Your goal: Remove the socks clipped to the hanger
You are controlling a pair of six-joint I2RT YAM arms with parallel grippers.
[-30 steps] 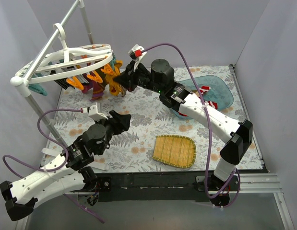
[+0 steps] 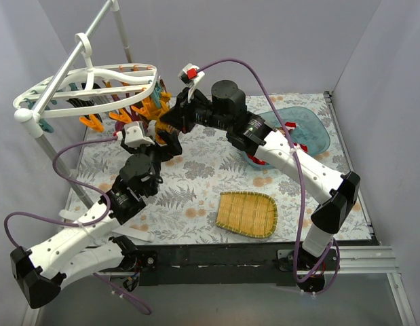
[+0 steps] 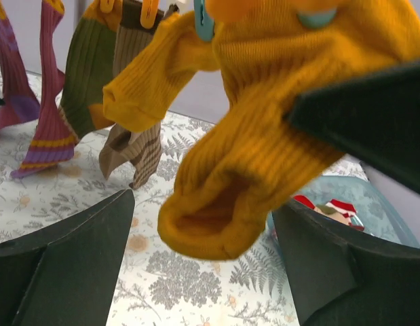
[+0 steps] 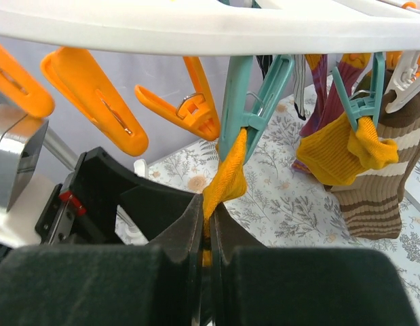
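Note:
A mustard-yellow ribbed sock [image 3: 247, 156] hangs from teal clips [image 4: 237, 102] on the white hanger [image 2: 101, 109]. My right gripper is shut on the sock's upper edge, just under one clip. From below, my left gripper stands open, its two fingers on either side of the sock's hanging cuff, which shows between them without visible contact. Another part of yellow sock [image 4: 342, 153] is held by a second teal clip. Behind hang a brown striped sock [image 4: 369, 204] and purple striped socks [image 3: 50, 129]. The left gripper's tips are hidden in the top view.
Several orange clips [image 4: 98, 102] line the hanger close to both grippers. A teal bin [image 2: 308, 132] with red and white socks stands at the right back. A woven mat [image 2: 247, 214] lies on the patterned table, with clear cloth around it.
My left gripper has risen and moved toward the hanger, so the sock's cuff now hangs between its fingers. The right gripper keeps its hold; the hanger has shifted slightly.

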